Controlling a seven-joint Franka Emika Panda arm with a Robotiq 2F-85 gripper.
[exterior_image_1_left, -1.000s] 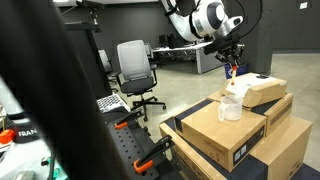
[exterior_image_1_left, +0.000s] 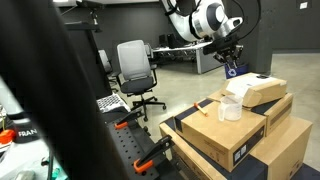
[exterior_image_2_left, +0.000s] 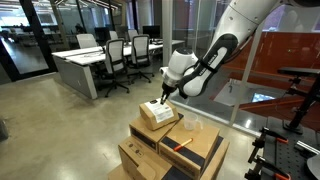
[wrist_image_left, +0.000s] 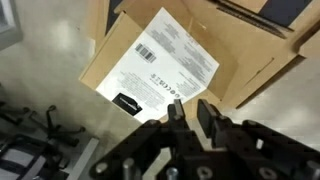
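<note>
My gripper (exterior_image_1_left: 233, 63) hangs open above the cardboard boxes in exterior view 1, nothing between its fingers. In the wrist view the gripper also stands open, over a box with a white printed label (wrist_image_left: 158, 65). An orange stick-like object, perhaps a marker (exterior_image_1_left: 203, 104), lies on the lower box top, left of the white cup (exterior_image_1_left: 231, 108). The cup stands upright on that box; its inside is hard to make out. In exterior view 2 the marker (exterior_image_2_left: 184, 145) shows as a small reddish stroke on the box top.
A smaller cardboard box (exterior_image_1_left: 257, 90) with a white label rises behind the cup, below the gripper. The lower box (exterior_image_1_left: 222, 133) has some bare top around the cup. An office chair (exterior_image_1_left: 135, 68) stands on the floor at the back left.
The orange object was at the gripper, over the cup, a second ago. It has since dropped and moved left onto the box top. The arm has hardly moved.
</note>
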